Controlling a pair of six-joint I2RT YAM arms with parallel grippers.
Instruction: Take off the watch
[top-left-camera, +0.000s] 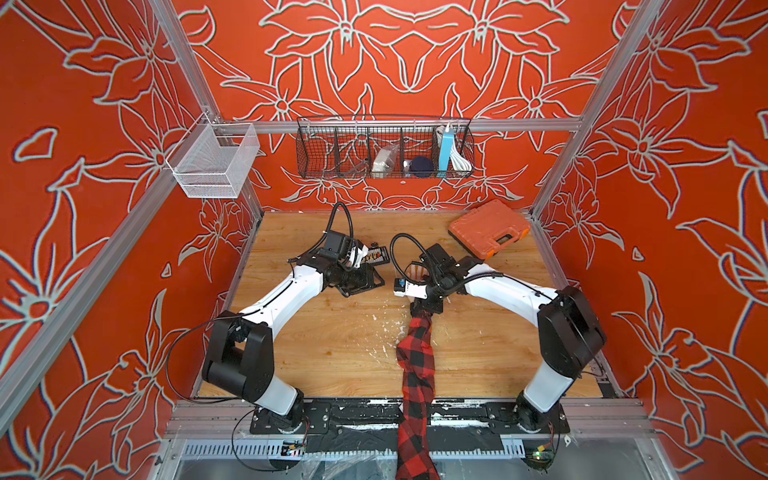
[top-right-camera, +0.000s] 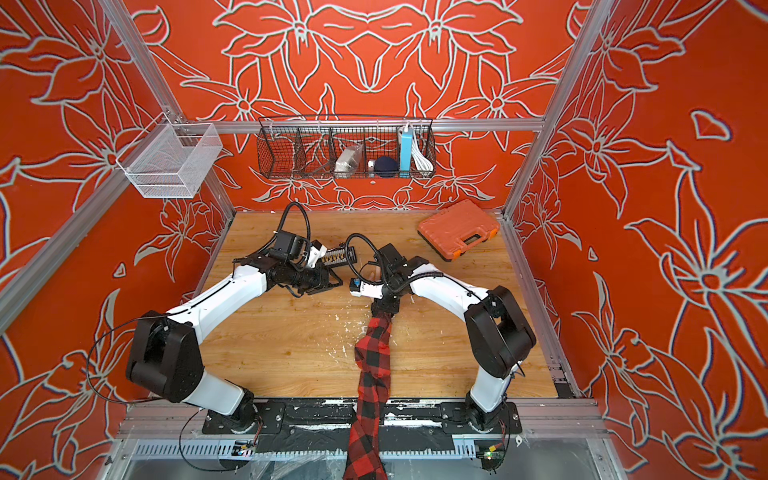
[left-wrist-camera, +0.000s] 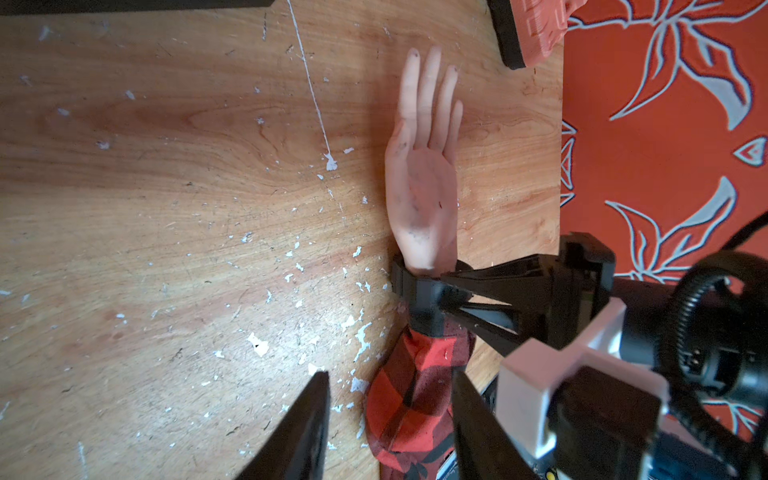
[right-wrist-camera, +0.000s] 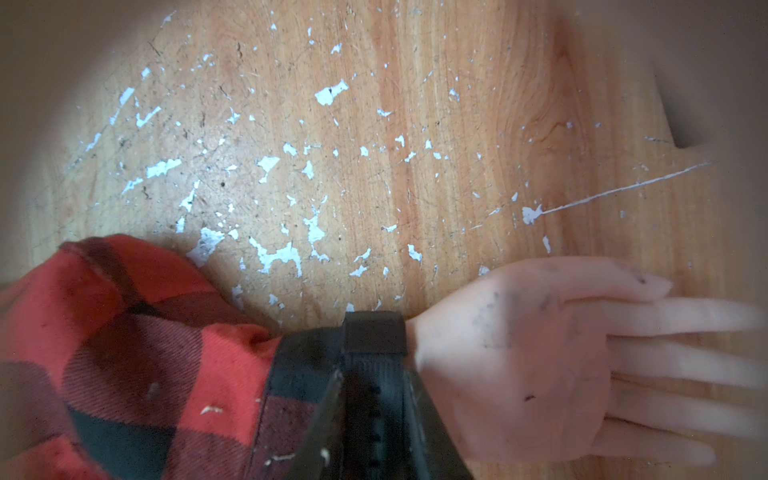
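A mannequin hand (left-wrist-camera: 422, 184) lies palm up on the table, its arm in a red-and-black checked sleeve (right-wrist-camera: 216, 368). Around its wrist runs the black watch strap (right-wrist-camera: 374, 334); no watch face shows from this side. My right gripper is over the wrist, its two fingers apart, one on each side of the strap, near or touching it. From the side, in the left wrist view, the right fingers (left-wrist-camera: 512, 276) reach the strap at the wrist's right edge. My left gripper stands open to the left of the hand with nothing between its fingers.
A dark open case (top-left-camera: 368, 276) lies beside the left gripper. An orange case (top-left-camera: 489, 227) rests at the back right. Wire baskets (top-left-camera: 384, 152) hang on the back wall. The front left of the table is clear apart from white flakes.
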